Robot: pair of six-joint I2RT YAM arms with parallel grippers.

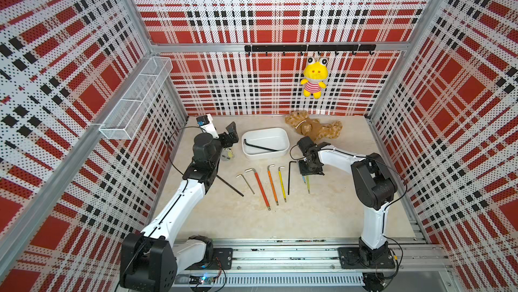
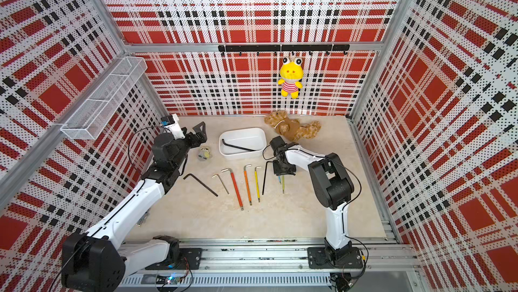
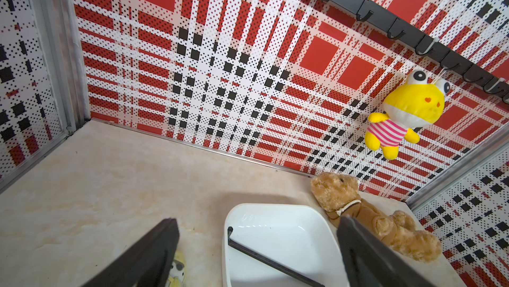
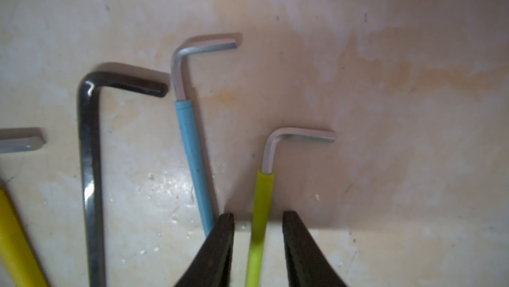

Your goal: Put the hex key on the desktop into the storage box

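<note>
The white storage box (image 1: 265,136) holds a long black hex key. Hex keys lie loose on the desktop: small grey, red (image 1: 260,189), orange (image 1: 273,184), yellow (image 1: 281,184), black (image 4: 91,181), blue (image 4: 196,170) and yellow-green (image 4: 261,196). In the right wrist view my right gripper is low over the desktop, fingertips part open on either side of the yellow-green key's shaft, the blue key just left. My left gripper is open above the desk, left of the box, with nothing held; the box shows beyond its fingers.
A brown plush bear (image 1: 323,129) lies behind the right gripper. A small pale yellow object (image 2: 205,153) and another black key (image 2: 199,183) lie at the left. A yellow frog toy (image 1: 315,76) hangs on the back wall. The front desktop is clear.
</note>
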